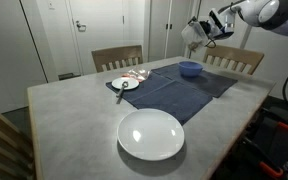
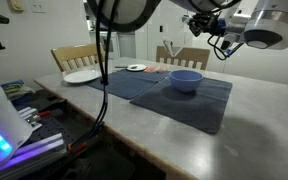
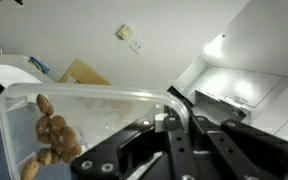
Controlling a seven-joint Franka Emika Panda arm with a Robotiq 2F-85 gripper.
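Observation:
A clear container [image 3: 109,105] fills much of the wrist view, with several brown, almond-like nuts [image 3: 52,130] lying against one side of it. My gripper is shut on its rim. Seen from outside, the container [image 1: 192,35] is held up and tilted, above a blue bowl [image 1: 190,69]. The bowl [image 2: 186,80] stands upright on a dark mat. Whether anything is in the bowl cannot be made out.
A large white plate [image 1: 151,134] rests on the table's near side. Beyond it are a small white plate [image 1: 125,84] with a grey spoon and a crumpled wrapper [image 1: 136,74]. Dark mats [image 2: 199,112] cover part of the table; its left half is bare.

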